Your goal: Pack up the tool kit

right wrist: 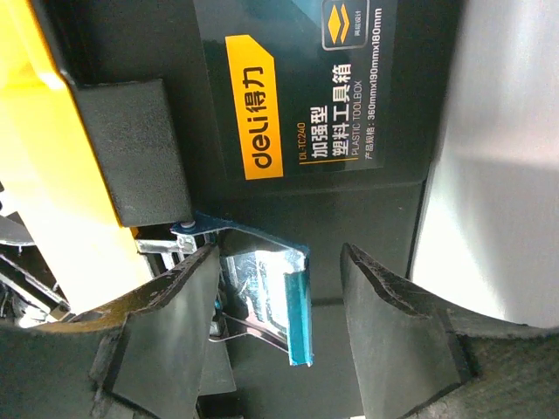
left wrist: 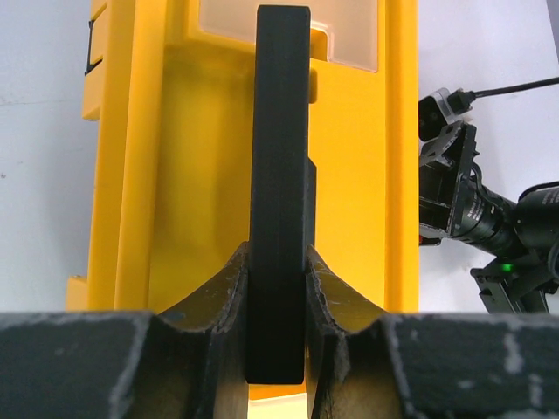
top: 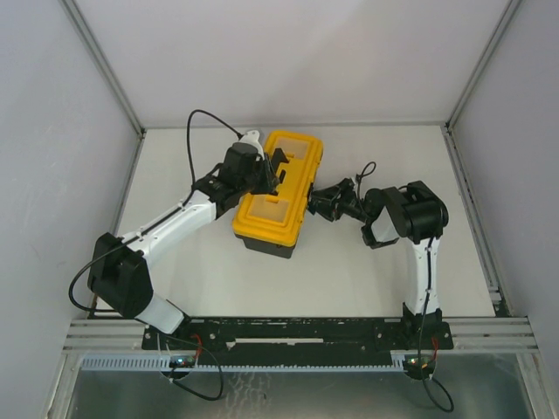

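Note:
The black toolbox with its yellow lid [top: 268, 218] stands at a slant in the middle of the table, the lid lowered over it. In the left wrist view my left gripper has the lid's upright black handle [left wrist: 279, 157] between its fingers, which touch it on both sides. My right gripper is open at the box's right side, close to the black wall [right wrist: 349, 214]. A clear plastic piece with a blue edge [right wrist: 299, 319] sticks out from under the lid between those fingers, apart from the right one. Most of the box's contents are hidden.
A black latch block [right wrist: 131, 153] sits on the side by the lid's edge. Bare white table [top: 376, 279] lies in front of the box and on both sides. A rail [top: 297, 125] runs along the back.

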